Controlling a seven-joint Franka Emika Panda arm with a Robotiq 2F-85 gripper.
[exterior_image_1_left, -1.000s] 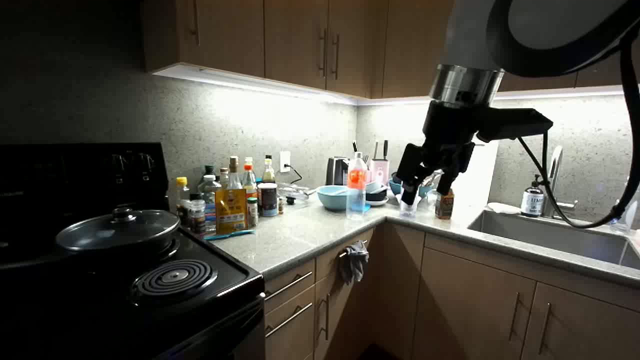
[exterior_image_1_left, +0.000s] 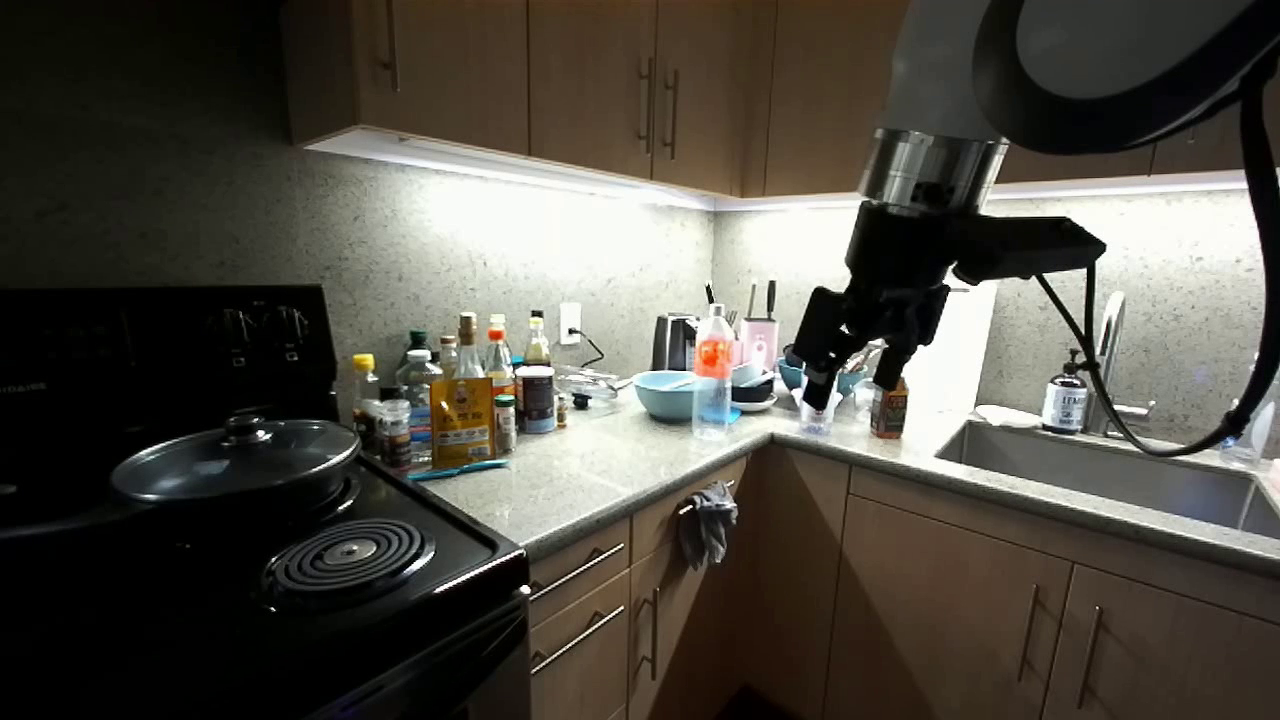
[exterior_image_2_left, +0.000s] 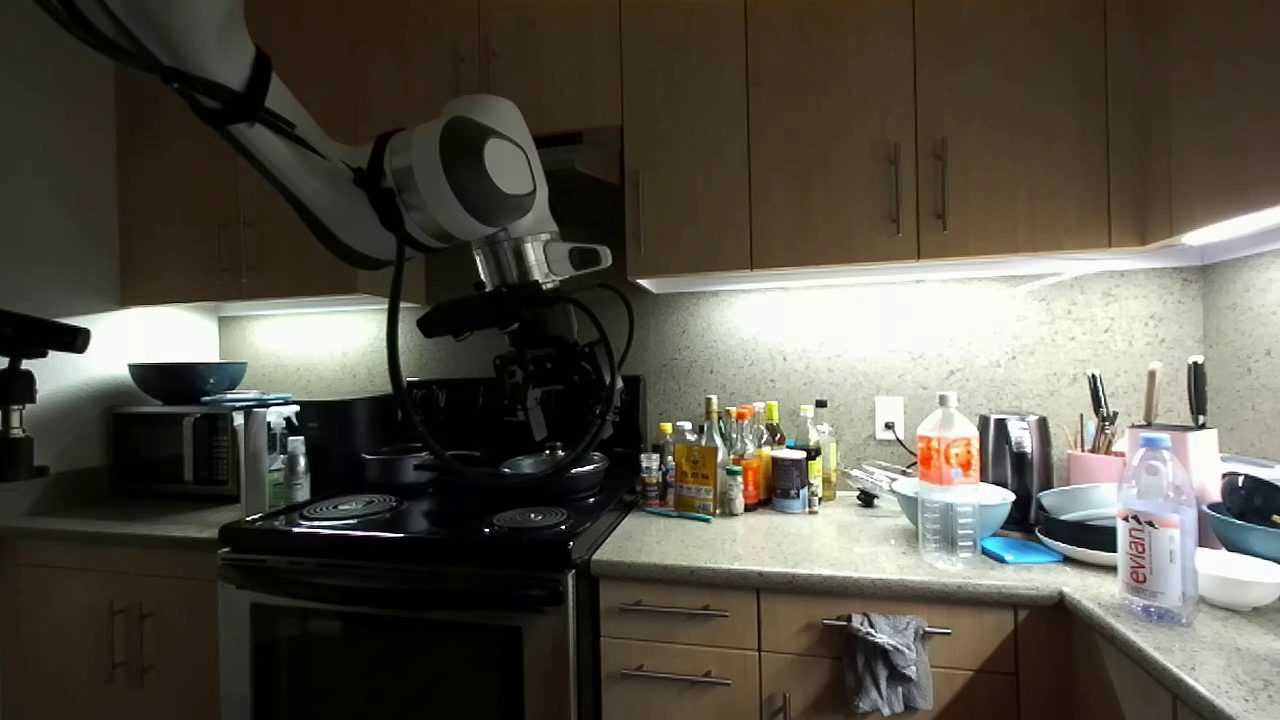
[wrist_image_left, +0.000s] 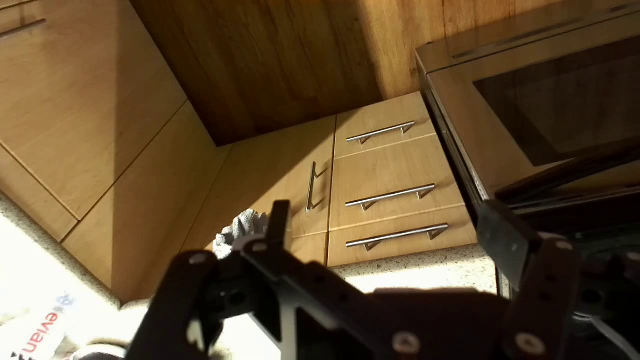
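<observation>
My gripper (exterior_image_1_left: 852, 384) hangs in the air, fingers downward, in front of the counter corner. Its two fingers stand wide apart in the wrist view, open, with only drawer fronts seen in the background between them. A clear bottle with an orange label (exterior_image_2_left: 949, 462) stands upright near the counter's front edge. To its right is an evian bottle (exterior_image_2_left: 1154, 540) with a blue cap; in exterior view 1 the gripper mostly covers it. A grey cloth (exterior_image_1_left: 709, 526) hangs over a drawer handle.
Several sauce bottles (exterior_image_2_left: 751, 456) and a yellow pouch (exterior_image_1_left: 462, 420) crowd the counter beside the stove. A lidded pan (exterior_image_1_left: 240, 462) sits on the stove. Light blue bowl (exterior_image_1_left: 663, 394), knife block (exterior_image_2_left: 1182, 450) and sink (exterior_image_1_left: 1080, 468) lie around the corner. Bare counter (exterior_image_1_left: 576, 474) shows before the bottles.
</observation>
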